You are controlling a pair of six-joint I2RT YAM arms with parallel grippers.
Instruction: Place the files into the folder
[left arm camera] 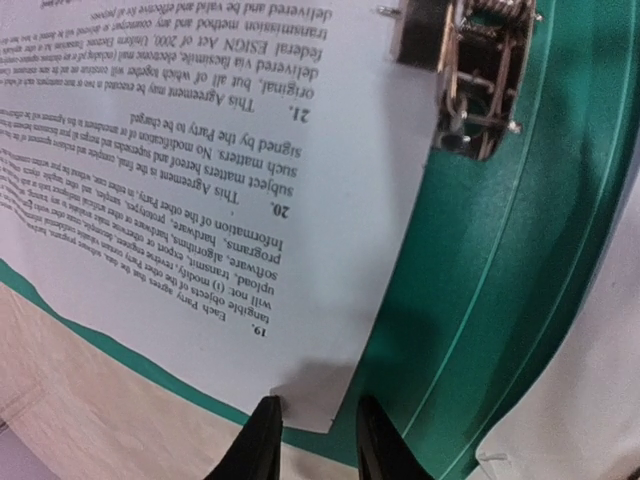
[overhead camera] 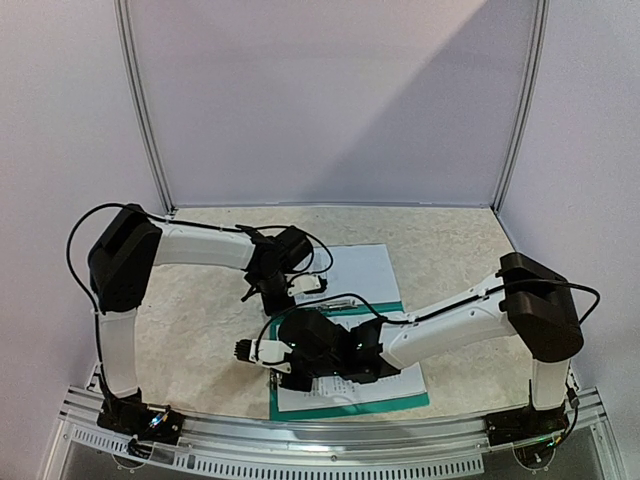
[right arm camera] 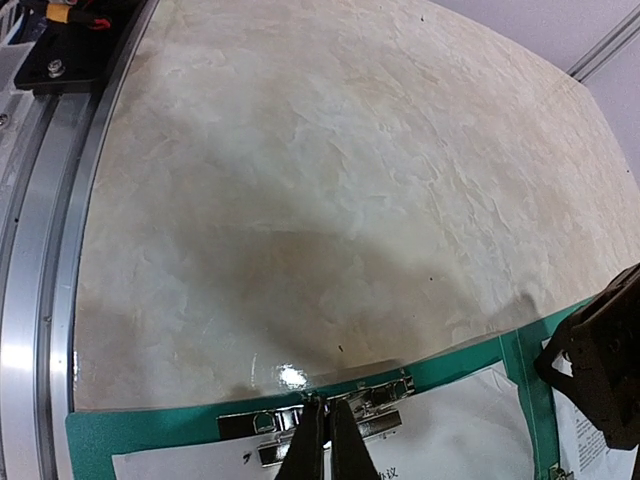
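Note:
An open green folder (overhead camera: pixel 347 410) lies on the table near its front edge. One white sheet (overhead camera: pixel 362 268) covers its far half; another sheet (overhead camera: pixel 408 384) lies on the near half. In the left wrist view, my left gripper is part open over the corner of the printed sheet (left arm camera: pixel 230 250), beside the folder's green spine (left arm camera: pixel 470 260); I cannot tell whether it touches the paper. My right gripper is shut at the metal clip (right arm camera: pixel 370 400) on the folder's edge. Nothing clear shows between its fingers, which partly hide the clip.
Another metal clip (left arm camera: pixel 470 60) sits by the spine in the left wrist view. Bare table (overhead camera: pixel 450 250) lies to the right of the folder and to its left. The left arm (right arm camera: pixel 600 350) stands close beside the right gripper. An aluminium rail (overhead camera: pixel 330 455) borders the front.

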